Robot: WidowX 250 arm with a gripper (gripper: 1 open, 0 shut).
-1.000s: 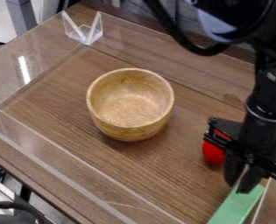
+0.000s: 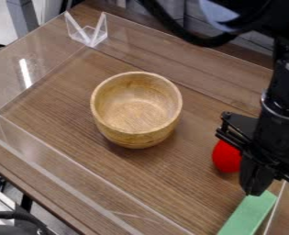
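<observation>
My gripper [image 2: 260, 162] hangs at the right of the view, low over the table, its black body filling much of that side. Just left of it a red round object [image 2: 227, 156] rests on the table, partly hidden by the gripper. Below the gripper lies a light green flat piece [image 2: 245, 218]. Whether the fingers are open or shut, or hold anything, is unclear from this angle. A wooden bowl [image 2: 136, 106] sits left of centre.
A small clear plastic object [image 2: 88, 27] stands at the back left. The table [image 2: 73, 165] is bare at the left and around the bowl. Its left edge shows, with cables beyond.
The gripper has shifted slightly over the last second, rising a little from the green piece. The bowl and red object look unmoved.
</observation>
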